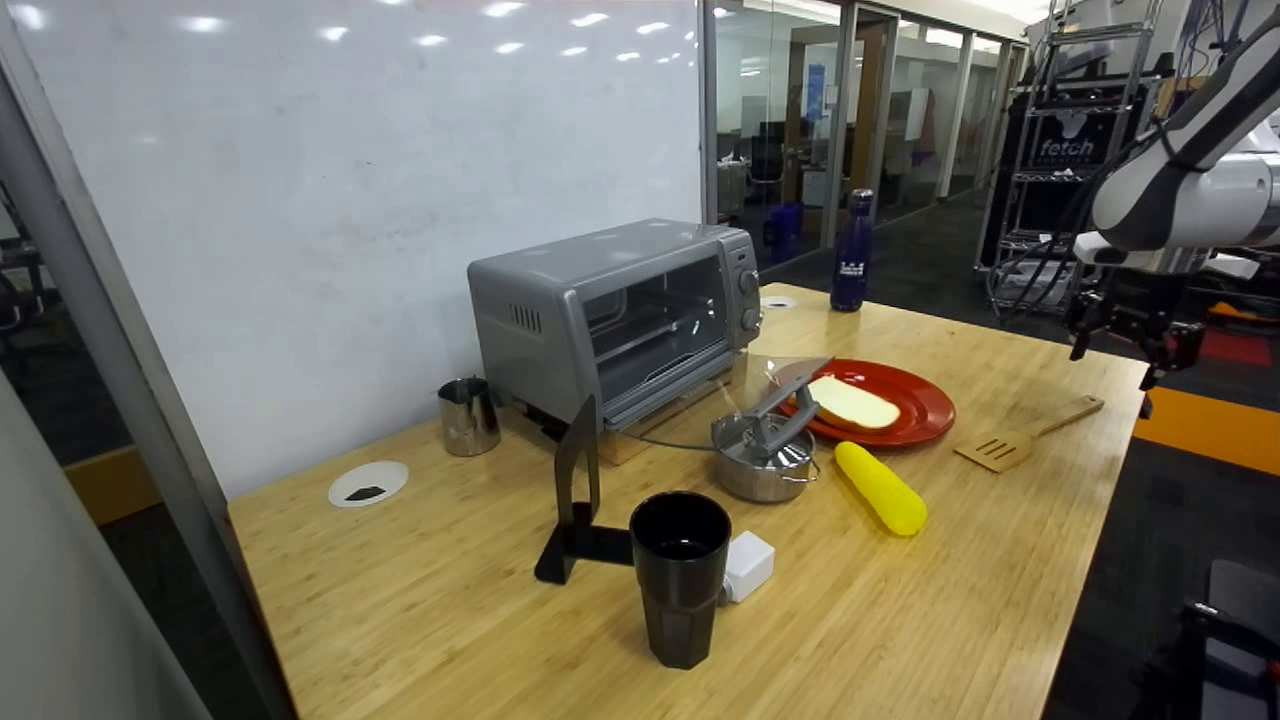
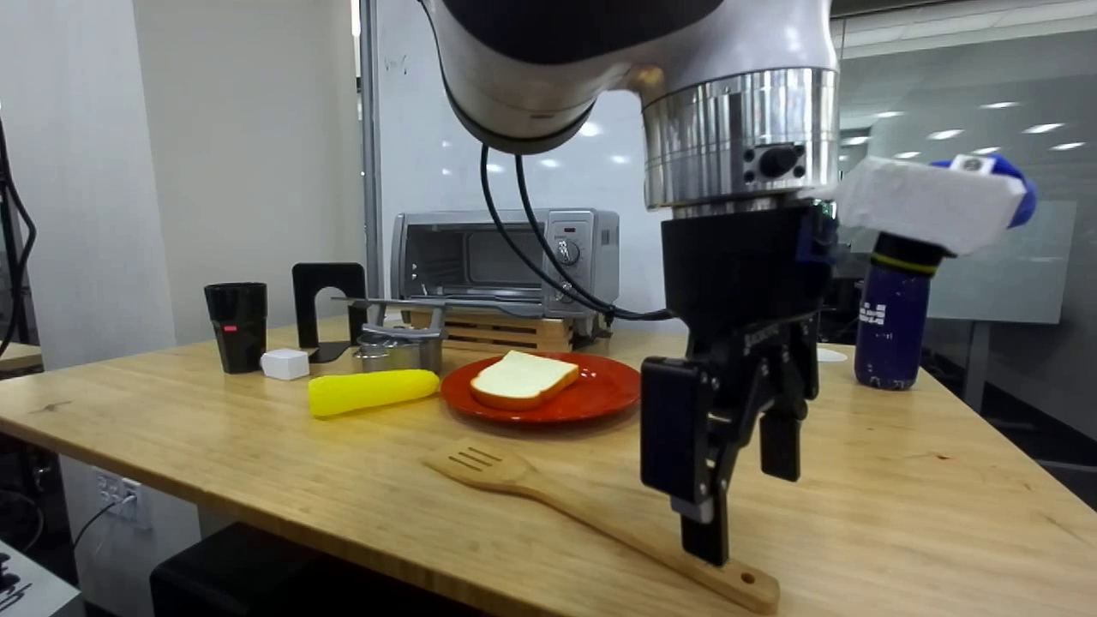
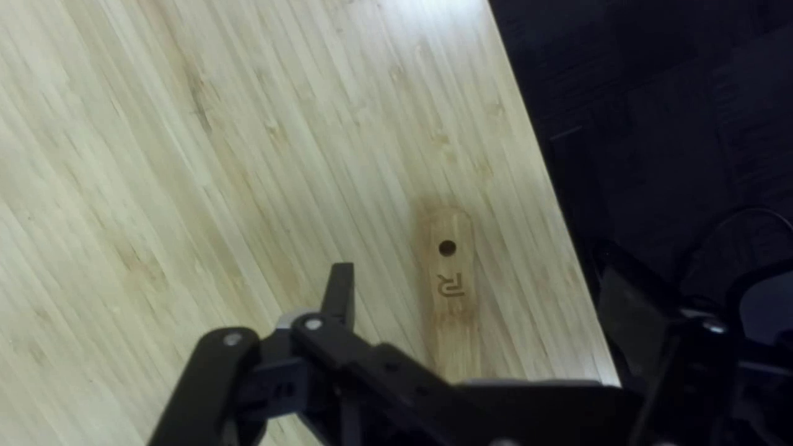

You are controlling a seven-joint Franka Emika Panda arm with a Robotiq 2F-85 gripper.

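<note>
A slotted wooden spatula [image 1: 1003, 449] lies flat on the table, its handle pointing to the table edge near the arm. Over the handle's end hangs my gripper [image 2: 742, 494], open, fingers spread and nothing held. In the wrist view the handle end [image 3: 450, 297], with a hole and a carved mark, shows between the two spread fingers; the slotted head is out of that view. How high the fingertips stand above the handle is hard to tell.
Beyond the spatula are a red plate [image 2: 617, 386] with bread [image 2: 522, 379] and a yellow elongated object [image 2: 372, 392]. A lidded pot [image 1: 763, 462], toaster oven [image 1: 600, 300], black cup [image 1: 680, 576] and blue bottle [image 1: 852, 252] stand farther off. The table edge [image 3: 546, 174] runs close beside the handle.
</note>
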